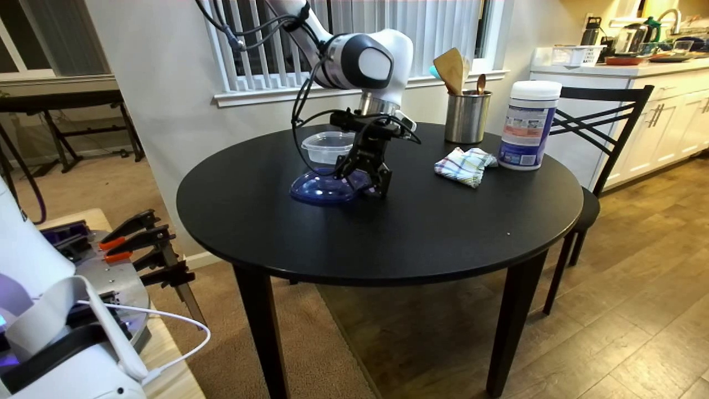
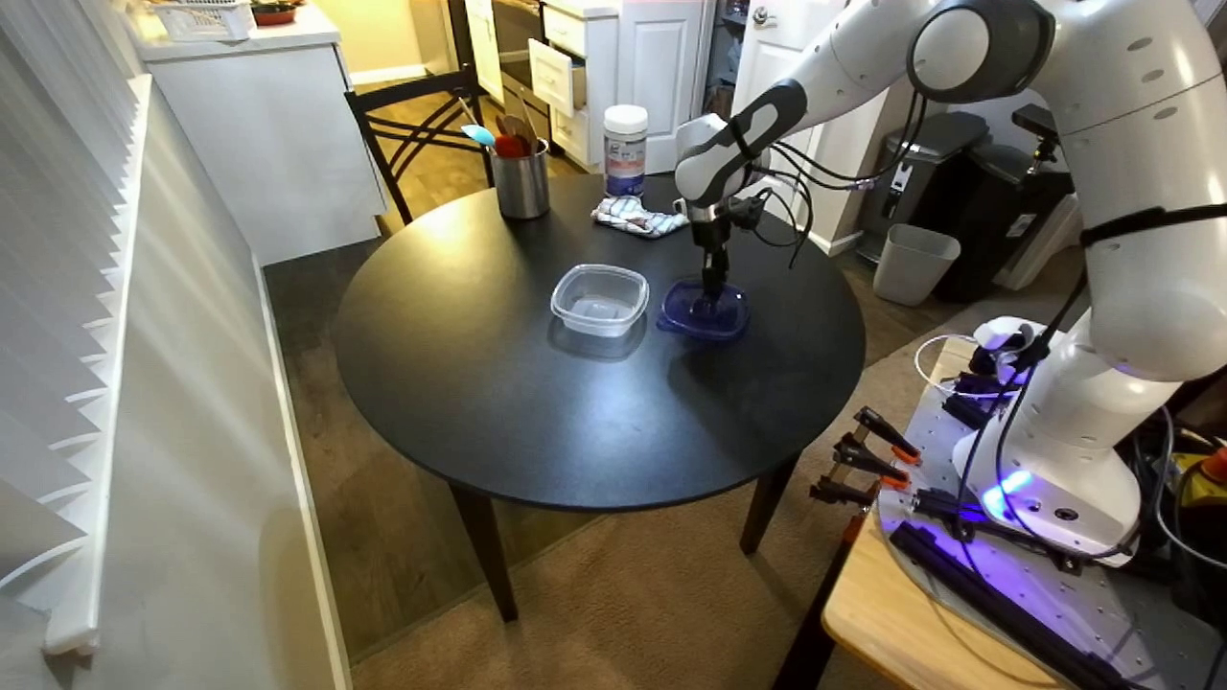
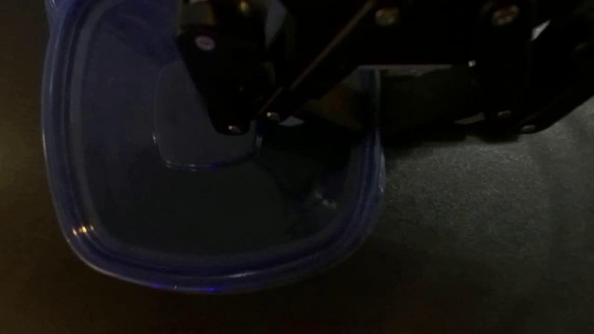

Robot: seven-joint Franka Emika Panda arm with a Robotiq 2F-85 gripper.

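Observation:
A blue translucent lid (image 2: 699,312) is near the right side of the round black table in exterior view 2. My gripper is over the lid's edge with its fingers shut; in the wrist view the rim of the lid (image 3: 222,275) runs up between them. The fingertips themselves are dark and partly hidden there. Whether the lid touches the table is hard to tell. Beside it stands an open, clear plastic container (image 2: 600,301), empty and upright, apart from the lid in exterior view 2.
A folded checked cloth (image 1: 465,165) lies near a tall white-and-purple tub (image 1: 529,126). Behind the cloth stands a metal holder (image 1: 467,118) with wooden utensils. The near part of the table (image 1: 372,239) is bare.

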